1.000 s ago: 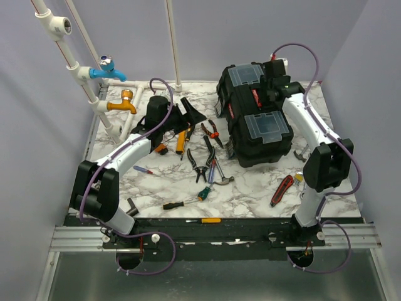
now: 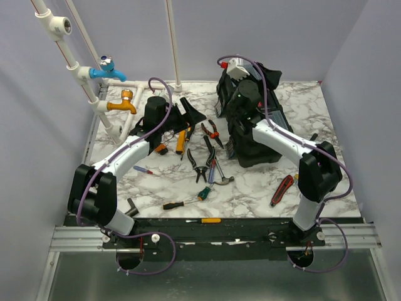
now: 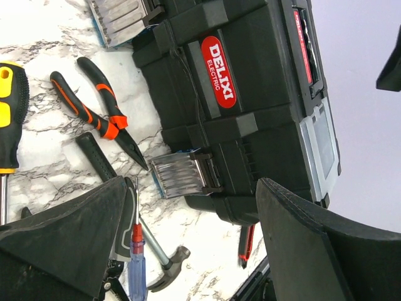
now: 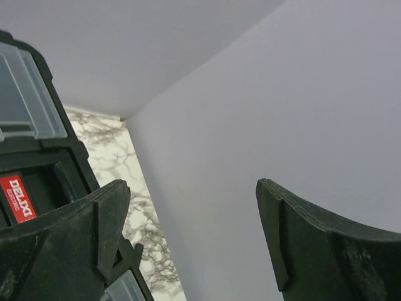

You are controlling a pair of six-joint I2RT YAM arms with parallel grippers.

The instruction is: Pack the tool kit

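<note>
The black tool box (image 2: 260, 150) stands at the back right with its lid down. Two clear latches stick out from its side, one of them the near latch (image 3: 178, 175). My left gripper (image 2: 193, 110) hangs over the tools left of the box, open and empty. Above the box is my right gripper, open with nothing between its fingers; its arm covers much of the lid. On the marble top lie orange-black pliers (image 2: 212, 133), a hammer (image 2: 224, 180), a green-handled screwdriver (image 2: 204, 193), cutters (image 2: 200, 169) and a red knife (image 2: 282, 190).
White pipes with a blue tap (image 2: 108, 72) and an orange tap (image 2: 122, 103) rise at the back left. A yellow-handled screwdriver (image 2: 210, 221) lies along the front edge. Walls (image 4: 263, 125) enclose the back and right side. Bare marble shows at the front left.
My right gripper has swung left across the top of the box, from its right side toward its middle and left. The left arm has barely moved. Box and tools look unmoved.
</note>
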